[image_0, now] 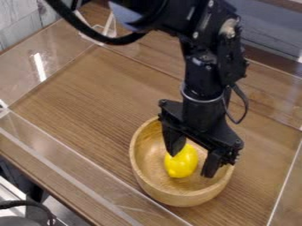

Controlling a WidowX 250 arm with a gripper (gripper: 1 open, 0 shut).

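A yellow oval object (pixel 182 161) lies in a round light-wooden bowl (pixel 158 184) at the lower middle. My black gripper (pixel 193 152) is over the bowl, its fingers spread open on either side above the yellow object and reaching inside the rim. The arm hides part of the bowl's back and right side. Whether the fingers touch the yellow object is unclear.
The wooden table (pixel 73 95) has free room to the left and behind. A clear edge or panel runs along the far left. A black cable crosses the top left, and a dark item sits at the lower left corner.
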